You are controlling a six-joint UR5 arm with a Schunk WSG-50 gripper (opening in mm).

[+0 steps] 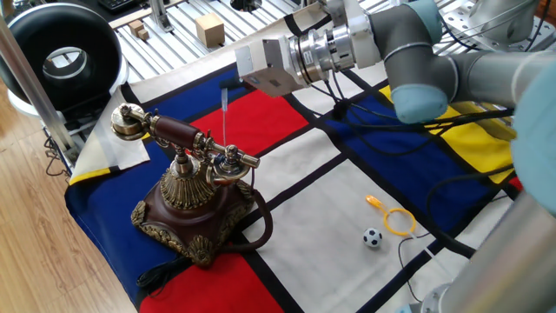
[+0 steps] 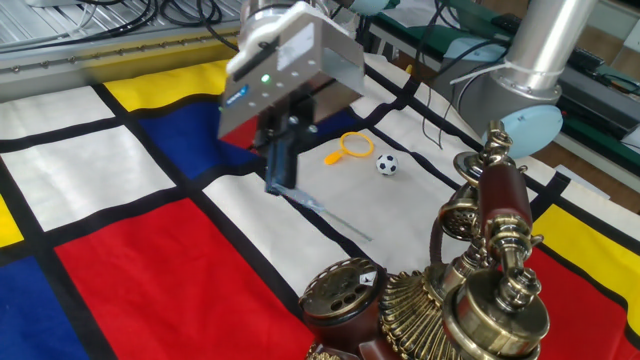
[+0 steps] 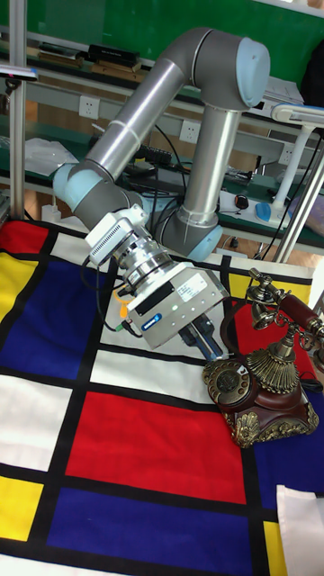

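A thin tool [image 2: 302,199] with a clear handle and a slim metal shaft, resembling a screwdriver, is held by my gripper [image 2: 279,178]. The fingers are shut on its handle end. In exterior view 1 the tool [image 1: 225,101] hangs roughly upright, its shaft passing in front of or behind the telephone's handset end; contact cannot be told. The brown and brass antique telephone [image 1: 184,196] stands upright on the cloth with its handset [image 1: 174,130] on the cradle. In exterior view 3 my gripper [image 3: 208,347] is just left of the telephone's dial [image 3: 229,382].
A small football [image 1: 372,237] and an orange ring with a handle [image 1: 400,221] lie on the white patch. Wooden blocks [image 1: 209,30] sit on the slatted surface behind. Cables hang below my arm. The coloured cloth [image 3: 153,446] is clear in front.
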